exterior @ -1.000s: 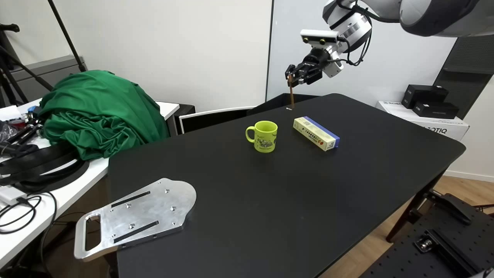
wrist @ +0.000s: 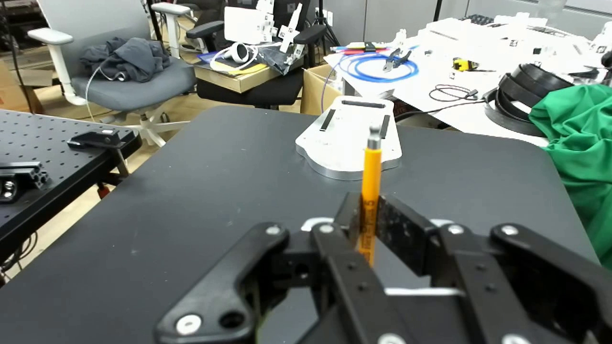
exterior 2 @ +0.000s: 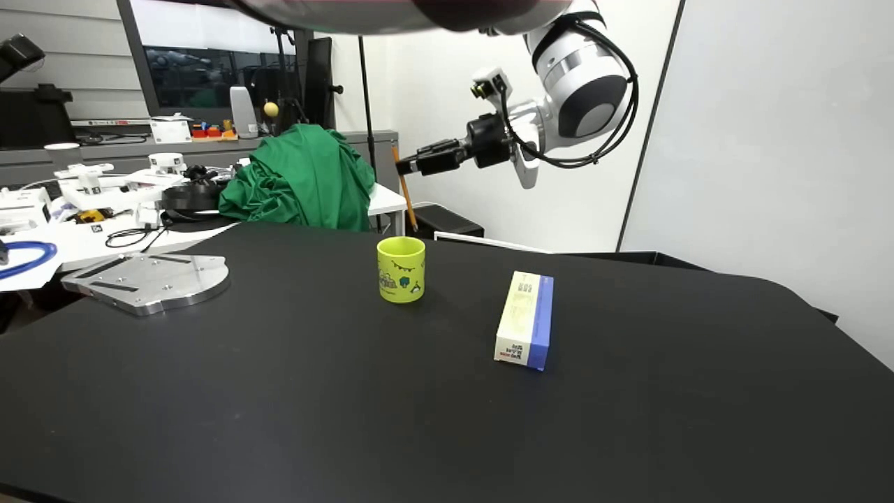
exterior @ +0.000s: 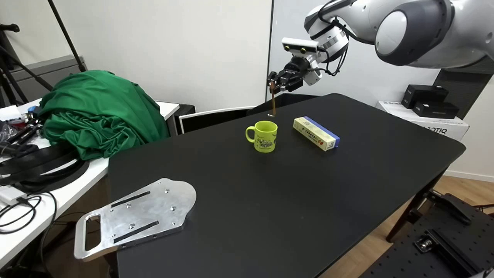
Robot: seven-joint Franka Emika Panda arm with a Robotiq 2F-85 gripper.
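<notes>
My gripper is shut on an orange pencil, which stands nearly upright between the fingers with its metal-banded end at the top in the wrist view. From the first exterior side, the pencil hangs down from the gripper, its lower end above and slightly right of a lime-green mug. The second exterior view has the pencil tilted a little, its lower end above the far right side of the mug. A clear gap separates pencil and mug. The mug stands upright, handle to the left in the first exterior view.
A cream and blue box lies right of the mug. At the near left of the table is a flat metal plate. Green cloth is heaped on the white side table. The middle and right of the black table are bare.
Gripper and pencil have moved left and slightly down in the first exterior view, closer to the mug. The mug and box have stayed in place.
</notes>
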